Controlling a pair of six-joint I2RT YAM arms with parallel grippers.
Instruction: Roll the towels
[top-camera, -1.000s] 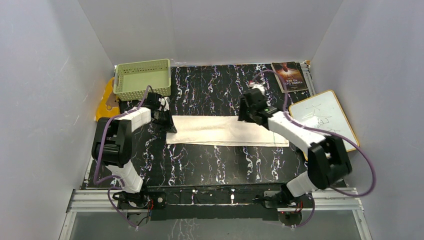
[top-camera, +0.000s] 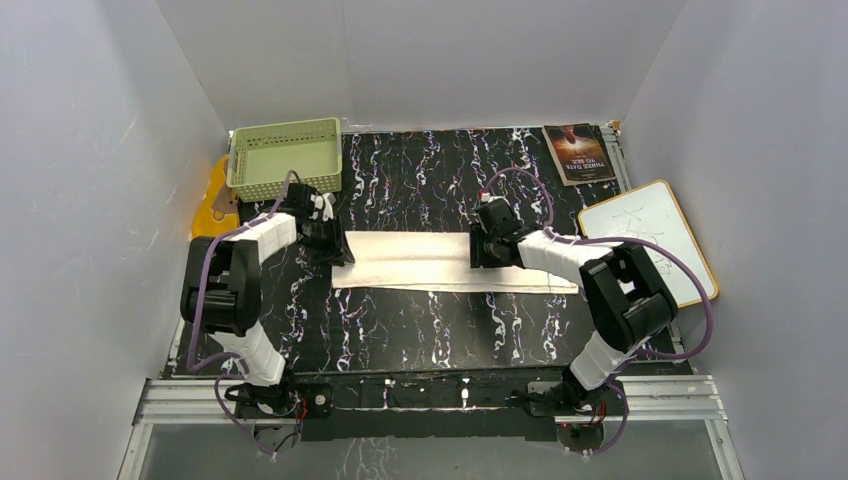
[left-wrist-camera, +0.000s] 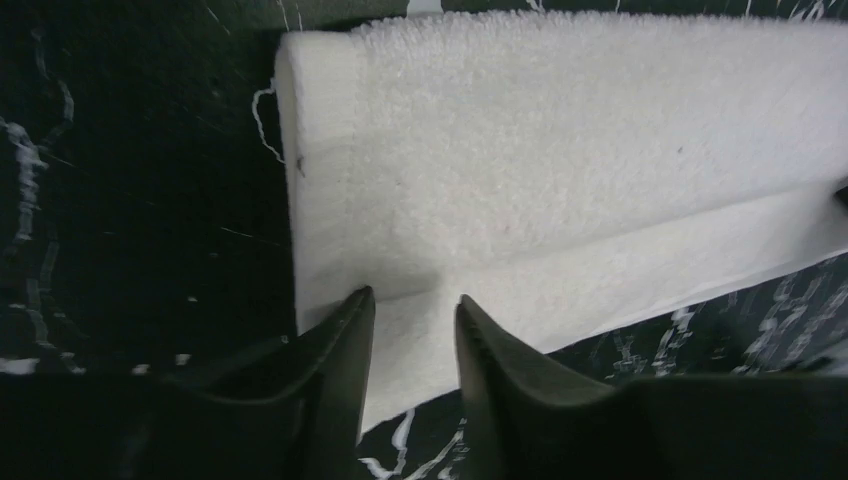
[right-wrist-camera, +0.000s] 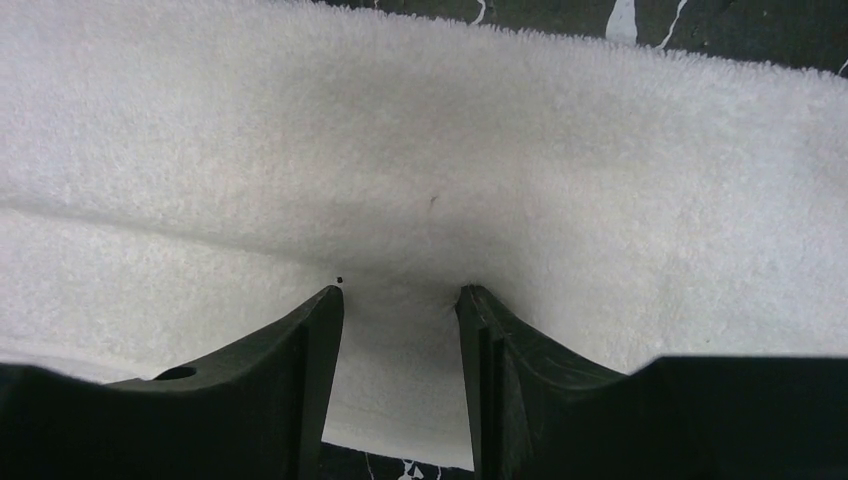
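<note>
A long cream towel (top-camera: 420, 262) lies folded lengthwise across the middle of the table, its lower layer showing as a strip along the front edge. At its left end is my left gripper (top-camera: 343, 262). In the left wrist view the fingertips (left-wrist-camera: 362, 300) stand apart over the towel's front left corner, with nothing gripped between them. Over the towel's middle, right of centre, my right gripper (top-camera: 477, 265) points down. Its fingertips (right-wrist-camera: 473, 297) are parted and close to the cloth in the right wrist view, a soft crease running just beyond them. Whether they touch the cloth I cannot tell.
A green basket (top-camera: 287, 158), empty, stands at the back left beside a yellow object (top-camera: 212, 210). At the right are a book (top-camera: 580, 155) and a whiteboard (top-camera: 652, 235). Bare dark table (top-camera: 430, 335) lies in front of the towel.
My right gripper has come down and forward onto the towel's middle. The left gripper's fingers, close together before, now stand apart. The towel looks much the same.
</note>
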